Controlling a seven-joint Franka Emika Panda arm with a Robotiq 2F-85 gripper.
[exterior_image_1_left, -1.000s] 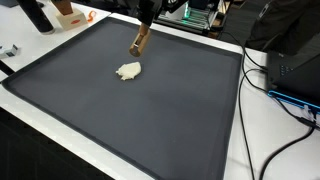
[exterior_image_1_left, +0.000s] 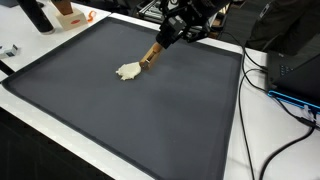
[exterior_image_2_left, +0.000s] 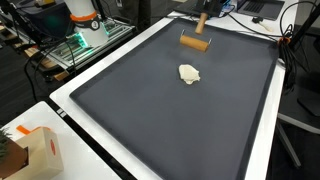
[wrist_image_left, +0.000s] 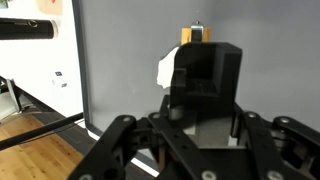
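Note:
My gripper (exterior_image_1_left: 168, 36) is shut on the handle of a wooden roller (exterior_image_2_left: 195, 43), a light-brown cylinder on a pale wooden handle. A small flattened white lump (exterior_image_2_left: 189, 74), like dough, lies on the dark board. A gap separates roller and lump in exterior view 2, while in exterior view 1 the roller (exterior_image_1_left: 148, 60) appears close beside the lump (exterior_image_1_left: 128, 71). Whether the roller rests on the board is hard to tell. From the wrist, dark fingers (wrist_image_left: 205, 70) hide most of the tool and part of the lump (wrist_image_left: 166, 68).
The dark board (exterior_image_1_left: 160, 115) is otherwise bare, with wide free room toward its near side. Black cables (exterior_image_1_left: 243, 100) run along the right edge of the white table. A cardboard-coloured box (exterior_image_1_left: 70, 20) and small items stand at the back left.
In exterior view 1 the gripper and roller have come down and nearer, the handle leaning more to the right. The roller's lower end is now closer to the white lump, which stays in place.

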